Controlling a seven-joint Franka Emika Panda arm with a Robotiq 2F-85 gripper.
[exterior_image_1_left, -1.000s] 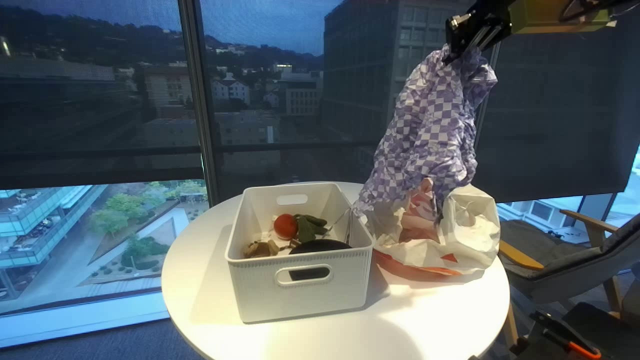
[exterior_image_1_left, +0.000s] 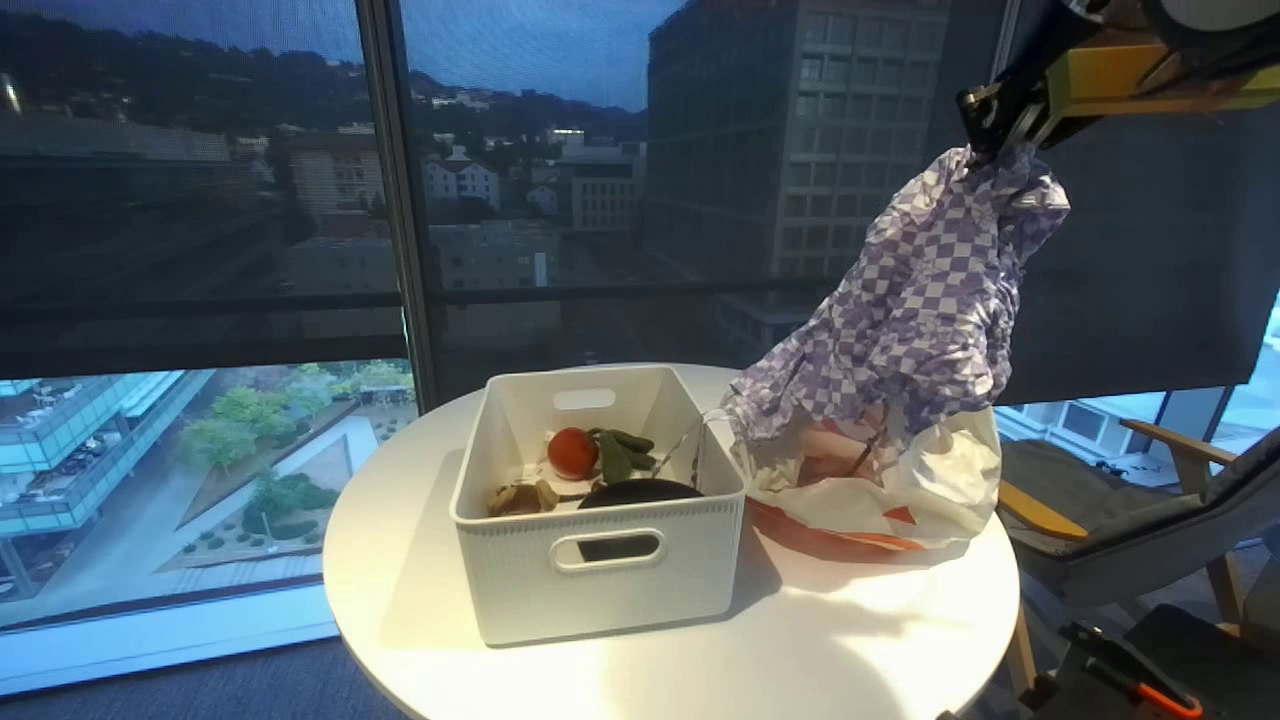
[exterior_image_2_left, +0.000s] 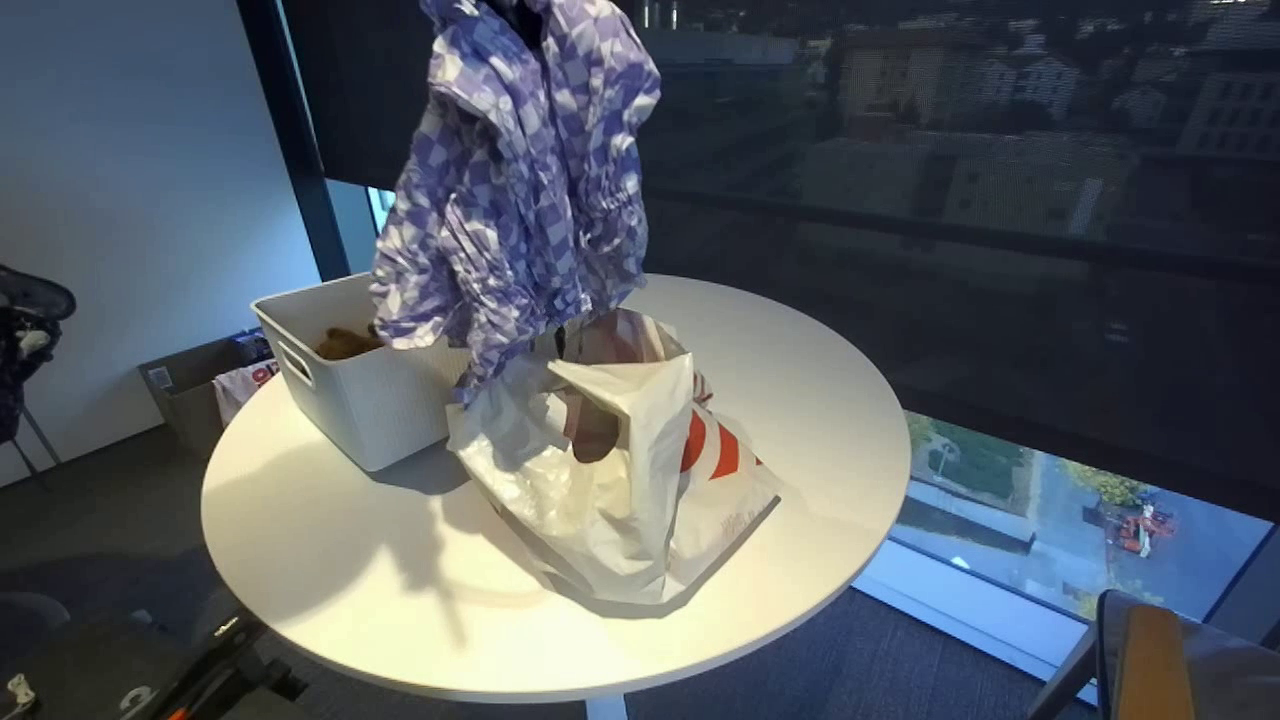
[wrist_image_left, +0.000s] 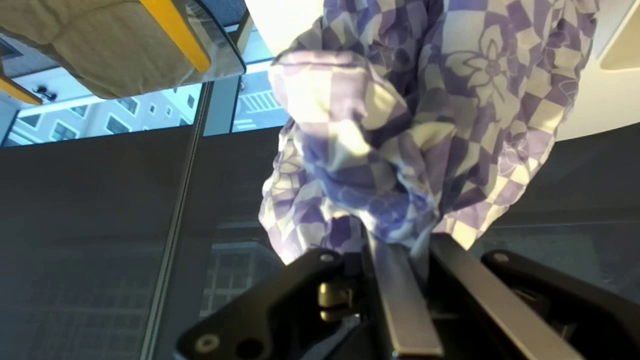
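Observation:
A purple-and-white checkered cloth (exterior_image_1_left: 924, 282), crumpled and long, hangs from my gripper (exterior_image_1_left: 1002, 142), which is shut on its upper end. In the wrist view, the cloth (wrist_image_left: 384, 138) is pinched between the fingers and fans out beyond them. A white plastic bag (exterior_image_2_left: 648, 504) with red marks stands open on the round table. The cloth's lower end hangs over the bag's mouth; in exterior view 1 its left corner trails between bag and bin. Whether any of it reaches inside the bag is hard to tell.
Left of the bag stands a white bin (exterior_image_1_left: 606, 588) holding a tomato (exterior_image_1_left: 572, 452), green vegetables (exterior_image_1_left: 624, 454), a brown item (exterior_image_1_left: 522, 498) and something dark. The round table (exterior_image_1_left: 396, 564) is clear at the front. A wooden-armed chair (exterior_image_1_left: 1104, 540) is at the right.
My gripper has moved right and slightly down in exterior view 1, carrying the cloth's top with it. The cloth now slants more and covers more of the bag's opening.

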